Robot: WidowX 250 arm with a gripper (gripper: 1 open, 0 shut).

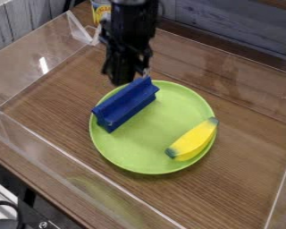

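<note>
The black gripper [126, 63] is blurred and hangs above the back edge of a green plate [159, 125], clear of the items on it; whether it is open or shut cannot be made out. A long blue block [125, 105] lies diagonally on the plate's left part. A yellow toy banana [193, 138] lies on the plate's right part.
A can [101, 12] stands at the back left, partly behind the arm. Clear low walls edge the wooden table [235, 170]. A black cable [4, 208] shows at the lower left. The table right of the plate is clear.
</note>
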